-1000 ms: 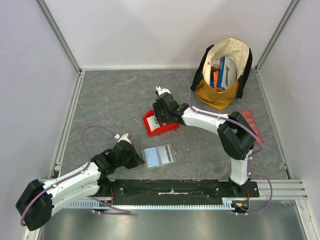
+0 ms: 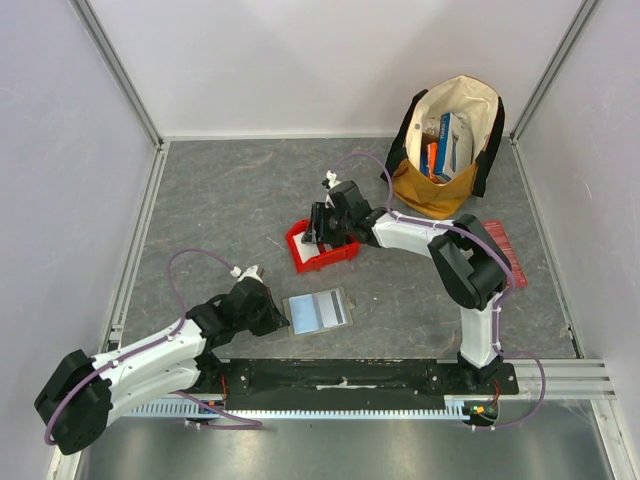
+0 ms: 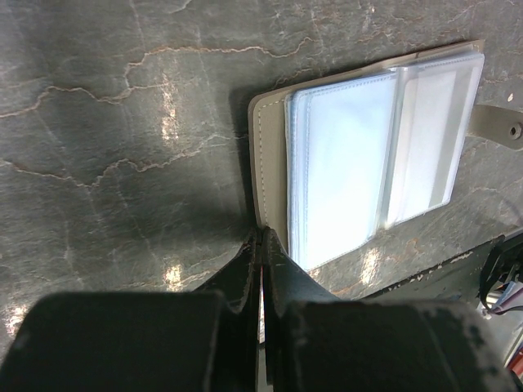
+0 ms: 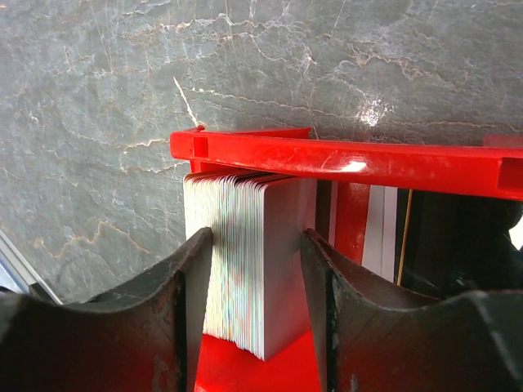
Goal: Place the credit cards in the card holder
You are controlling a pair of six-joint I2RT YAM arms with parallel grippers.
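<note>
The card holder (image 2: 318, 311) lies open at the table's front, its grey-brown cover showing around clear and pale-blue sleeves (image 3: 343, 163). At the cover's near-left edge my left gripper is shut; whether the edge is pinched cannot be made out. A thick stack of white cards (image 4: 237, 253) stands on edge at one end of the red tray (image 4: 351, 159). My right gripper is part open over this stack, one finger (image 4: 198, 253) overlapping its near face and the other finger (image 4: 315, 261) at the far side. Gripping contact is unclear.
Beside the stack, other thin items and a dark object (image 4: 449, 229) fill the tray. A yellow-and-black bag (image 2: 430, 190) with books stands at the back right, a red flat item (image 2: 505, 255) by the right wall. The table's left back is bare.
My right gripper has shifted slightly to the right over the tray, its fingers now by the card stack. My left gripper and the card holder look practically unmoved.
</note>
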